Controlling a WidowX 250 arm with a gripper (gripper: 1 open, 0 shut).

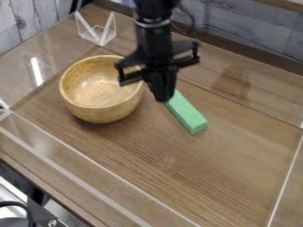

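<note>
My black gripper [161, 71] is raised in the upper middle of the camera view, above the right side of the bowl, shut, with nothing seen between its fingers. A green rectangular block [187, 113] lies on the wooden table [213, 177] below and to the right of the gripper, apart from it. The light wooden bowl [104, 107] stands to the left of the block.
A clear plastic stand [96, 30] sits at the back left. The front and right of the table are clear. A black cable lies at the lower left edge.
</note>
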